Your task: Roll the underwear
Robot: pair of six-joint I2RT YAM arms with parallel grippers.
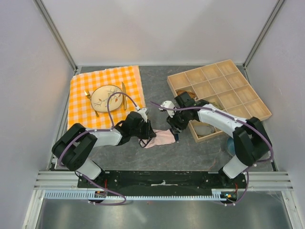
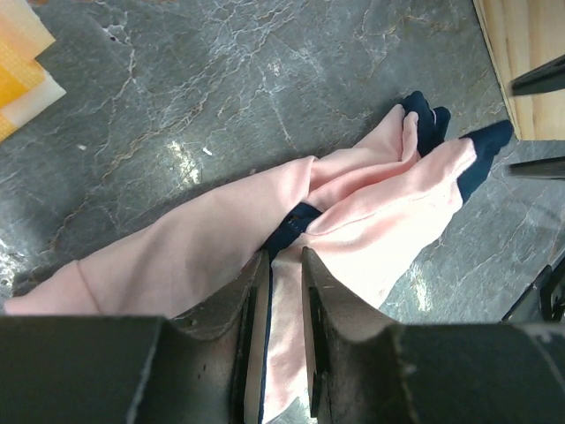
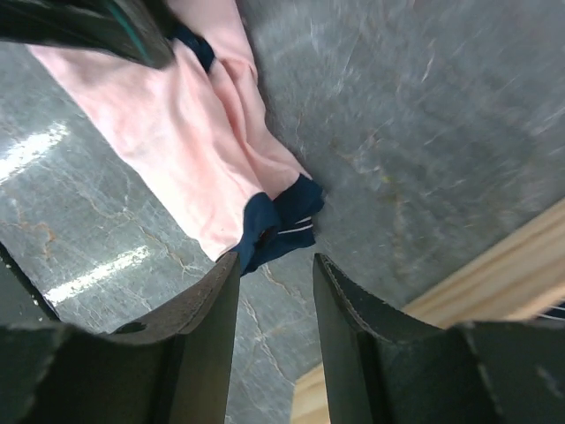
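The pink underwear with navy trim (image 1: 161, 137) lies folded and bunched on the grey table. My left gripper is down on its middle, fingertips close together on the pink cloth and navy band; whether they grip it is unclear. My right gripper hovers open beside the navy end (image 3: 300, 196), near the wooden organizer, with no cloth visibly held between its fingers.
The wooden compartment organizer (image 1: 205, 76) stands at the back right, close to my right gripper. An orange checked cloth (image 1: 78, 109) with a plate (image 1: 106, 98) and cutlery fills the back left. A blue bowl (image 1: 229, 148) is partly hidden at the right.
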